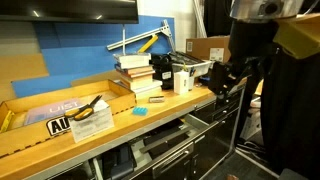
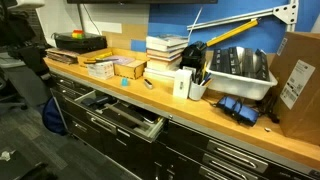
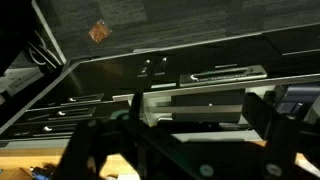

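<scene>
My gripper stands open in the wrist view, its dark fingers apart with nothing held between them. Beyond them lies a pulled-out drawer (image 3: pixel 192 98) under the wooden counter. In exterior view 2 this drawer (image 2: pixel 150 131) stands open with dark items inside that are hard to make out. Exterior view 1 shows the gripper (image 1: pixel 222 82) in front of the counter, at the right, above the level of the open drawer (image 1: pixel 180 141).
On the counter (image 2: pixel 222 112) are stacked books (image 2: pixel 165 55), a white bin (image 2: pixel 240 85), a blue item (image 2: pixel 236 109) and a large cardboard box (image 2: pixel 300 85). Scissors (image 1: pixel 84 109) lie on a white box at the left. Open floor (image 3: pixel 160 25) lies before the drawers.
</scene>
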